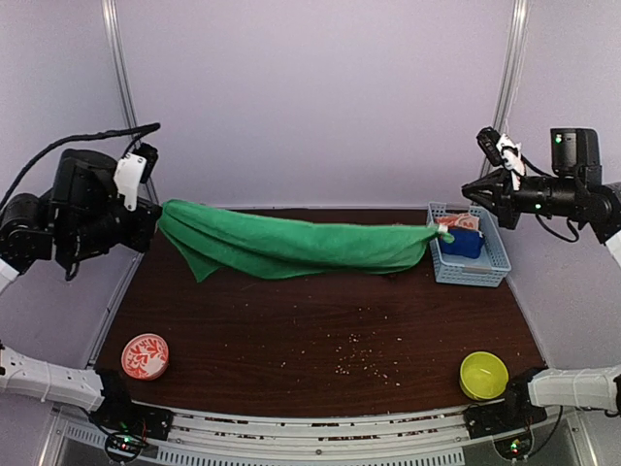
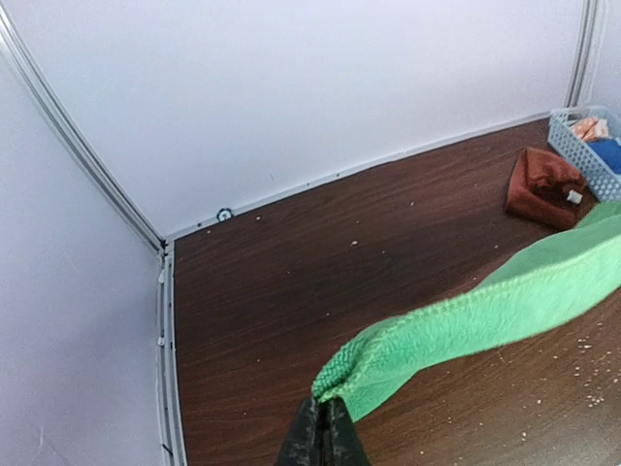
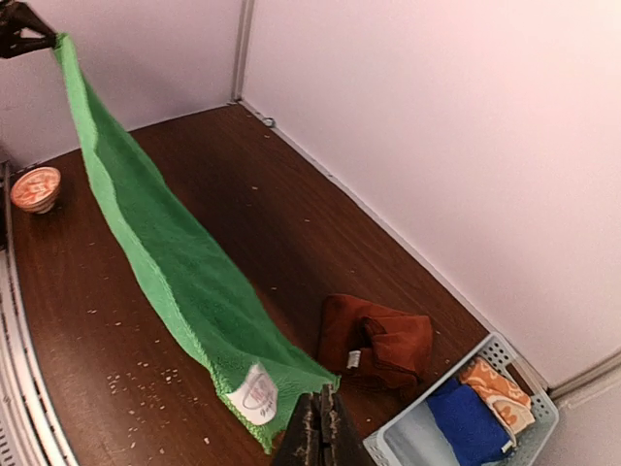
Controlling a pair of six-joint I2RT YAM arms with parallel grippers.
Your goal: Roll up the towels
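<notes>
A green towel [image 1: 296, 248] hangs stretched in the air across the table, its left corner pinched in my left gripper, which is shut on it. In the top view its right end overlaps the basket's left edge, with a white tag at that corner, below and left of my right gripper [image 1: 471, 189]. My right gripper is shut. A brown towel [image 2: 541, 184] lies folded at the back right, behind the green one in the top view.
A light blue basket [image 1: 471, 270] holding blue and orange cloths stands at the right. A red patterned bowl [image 1: 145, 356] sits front left, a yellow bowl [image 1: 483, 375] front right. Small crumbs lie mid-front; the rest of the table is bare.
</notes>
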